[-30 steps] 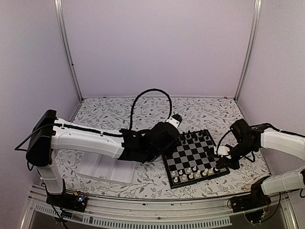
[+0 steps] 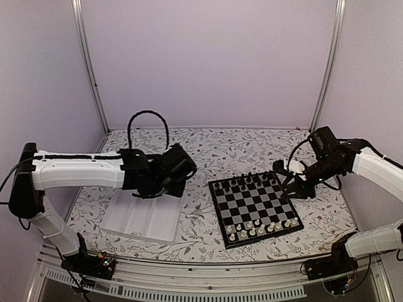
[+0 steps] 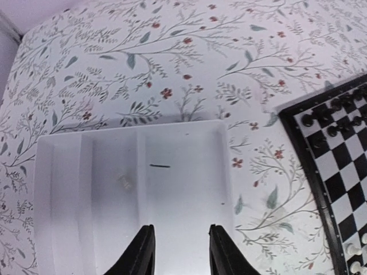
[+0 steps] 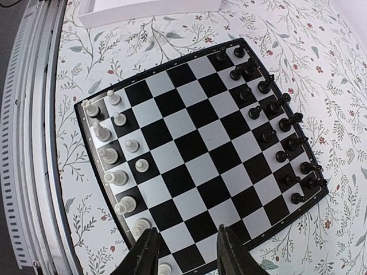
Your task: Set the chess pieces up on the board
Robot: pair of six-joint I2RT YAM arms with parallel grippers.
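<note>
The chessboard [image 2: 255,204] carries black pieces [image 4: 266,136] along its far side and white pieces [image 4: 116,177] along its near side. My left gripper hangs over the white compartment tray [image 3: 223,172] left of the board; its fingers stand apart with nothing visible between them. The tray shows small faint marks or items, too small to identify. My right gripper is raised above the board's right side, fingers apart and empty, with the pieces below it.
Patterned table surface [image 2: 201,151] is clear behind the board and tray. Pale walls enclose the back and sides, and a metal rail [image 2: 208,267] runs along the front edge.
My left arm has moved up and leftward from the board to over the tray. My right arm has risen from near the board's right front.
</note>
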